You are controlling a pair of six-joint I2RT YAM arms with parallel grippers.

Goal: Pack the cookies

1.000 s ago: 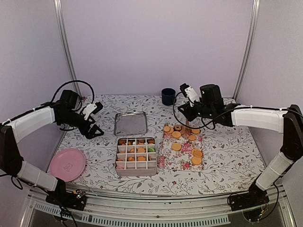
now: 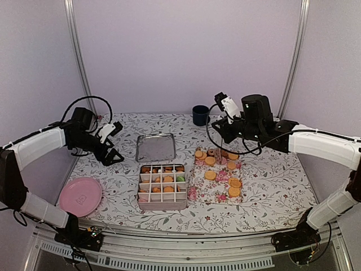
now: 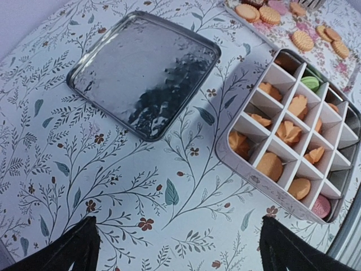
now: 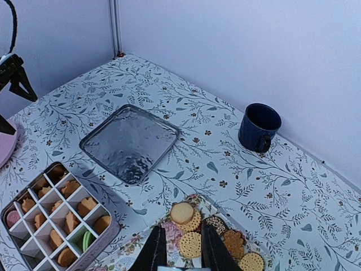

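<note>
My right gripper (image 2: 227, 136) is above the far part of the floral mat (image 2: 220, 199), shut on a thin pale utensil (image 2: 221, 154) that hangs down among the cookies. In the left wrist view, the utensil's metal end (image 3: 316, 3) shows slots or tines. Round cookies (image 2: 210, 175) lie loose on the mat, with a dark one (image 4: 214, 224) near its far edge. The divided box (image 2: 163, 206) holds orange-brown cookies, a green macaron (image 3: 310, 83) and a pink cookie (image 3: 321, 207) in separate compartments. At the left, my left gripper (image 2: 117, 144) stands open and empty over the table.
An empty metal tray (image 2: 156, 148) lies behind the box. A dark blue mug (image 2: 200, 116) stands at the back, and a pink plate (image 2: 80, 196) is at the front left. Bare table surrounds the box on its left side and lies right of the mat.
The right gripper shifted slightly right and a little up, carrying the utensil over the far cookies. The left arm, box, tray and plate look unmoved.
</note>
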